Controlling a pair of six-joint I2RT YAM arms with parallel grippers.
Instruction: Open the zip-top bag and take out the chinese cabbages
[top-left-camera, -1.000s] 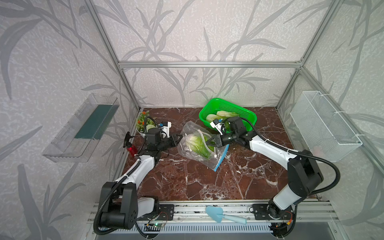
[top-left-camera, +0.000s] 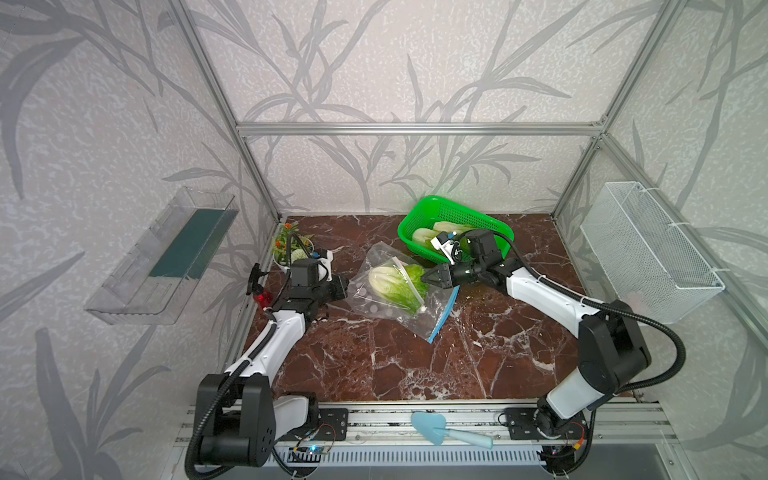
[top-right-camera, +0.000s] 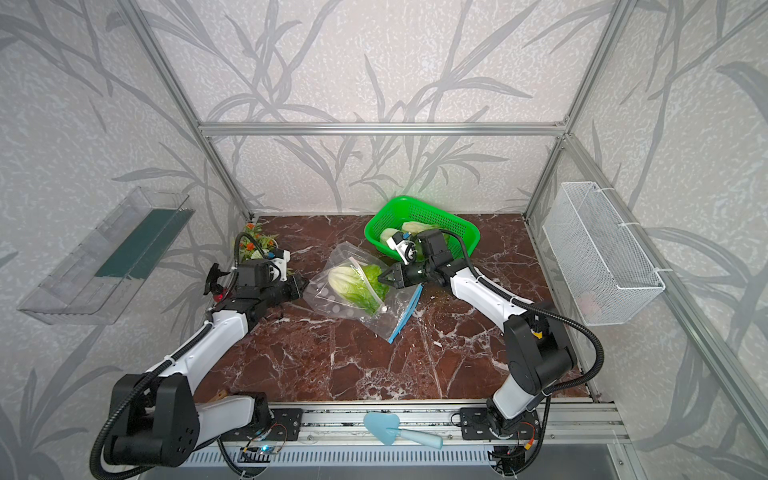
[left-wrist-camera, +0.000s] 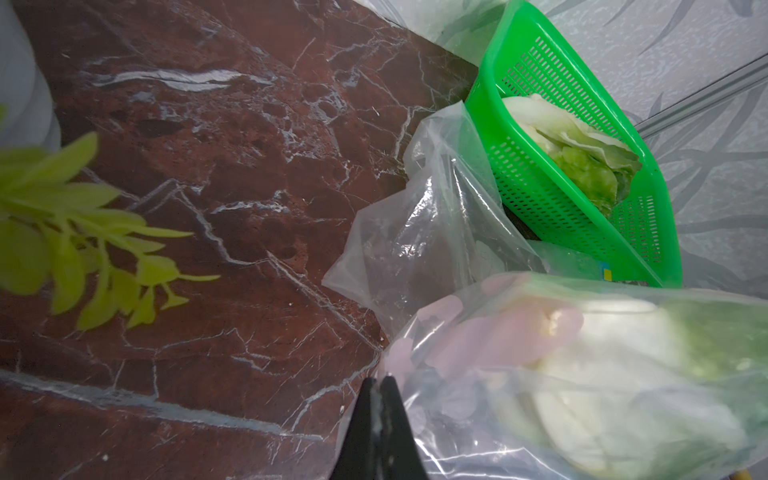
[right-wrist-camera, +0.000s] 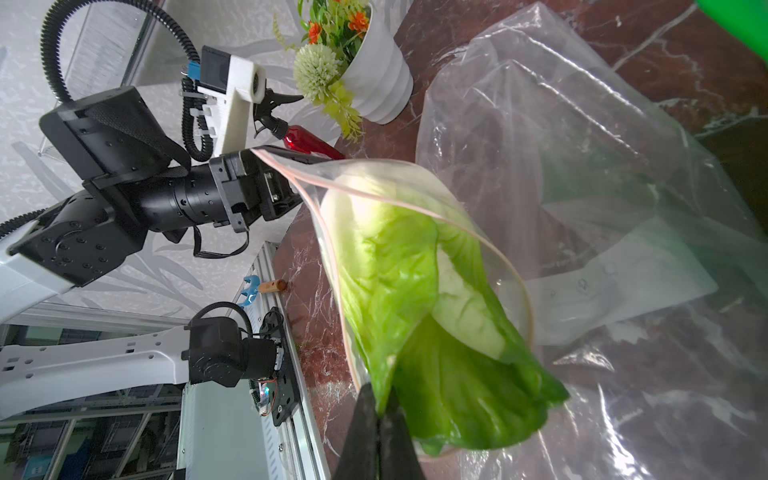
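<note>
A Chinese cabbage (top-left-camera: 386, 281), pale with green leaves, lies inside a clear zip bag (left-wrist-camera: 472, 400). The bag's pinkish-rimmed mouth (right-wrist-camera: 512, 272) stands open in the right wrist view, with green leaves poking out. My left gripper is shut at the bag's closed end, and film gathers around its fingertips. At the mouth, my right gripper is shut where a leaf (right-wrist-camera: 388, 312) narrows to a tip between its fingers. More clear film (right-wrist-camera: 584, 176), with a blue strip (top-left-camera: 444, 314) at one end, lies flat around and under the bag.
A green basket (top-left-camera: 408, 216) holding other cabbage stands behind the bag. Near the left arm are a potted flower (top-left-camera: 288, 241) and a red bottle (top-left-camera: 264, 299). The front of the marble table (top-left-camera: 376, 360) is clear.
My left gripper has drawn slightly left, and the bag's end has shifted left with it. My right gripper has moved a little near the mouth.
</note>
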